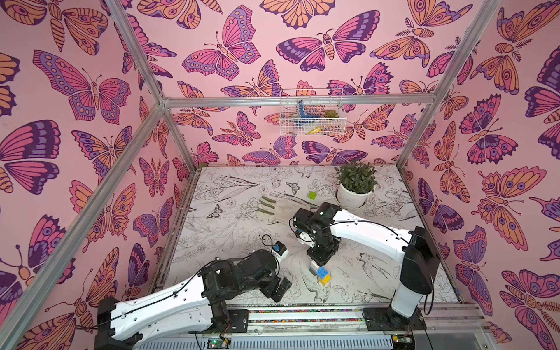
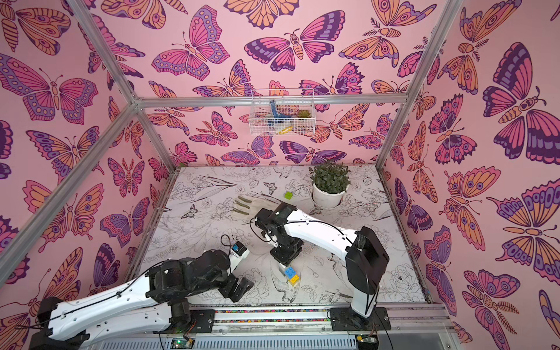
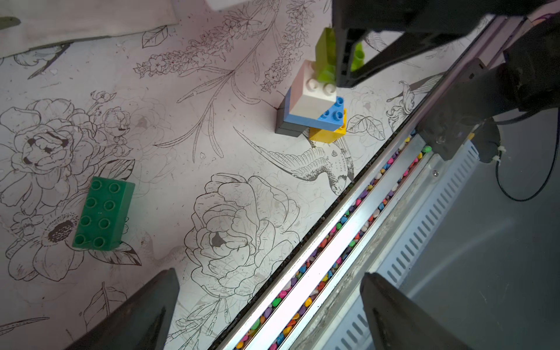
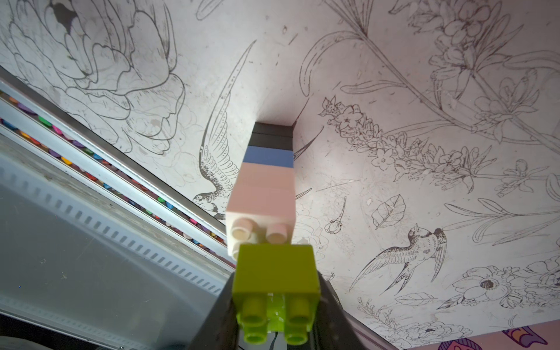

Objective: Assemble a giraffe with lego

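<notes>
A small stack stands on the table: dark grey at the base with a yellow brick beside it, a blue brick across them, and a pale brick on top. My right gripper is shut on a lime green brick, which is held over the pale brick. Whether the two touch cannot be told. My left gripper is open and empty, left of the stack. On the table in the left wrist view lies a dark green brick.
A glove lies behind the stack, with a bright green piece farther back. The potted plant stands at the back right. Along the front runs a metal rail. The table's left side looks clear.
</notes>
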